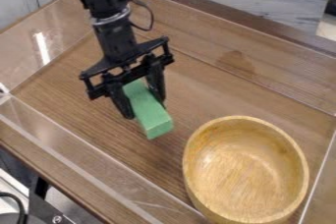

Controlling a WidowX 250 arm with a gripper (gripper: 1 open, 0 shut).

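My black gripper [137, 84] is shut on a light green block [149, 118], which hangs tilted from its fingers over the wooden surface, left of a yellow oval bowl [246, 172]. The block's upper part is partly hidden by the fingers.
The wooden tray [237, 61] has raised rims at the left and back. Its middle and back right are clear. The bowl fills the front right corner. A dark cable shows at the lower left, outside the tray.
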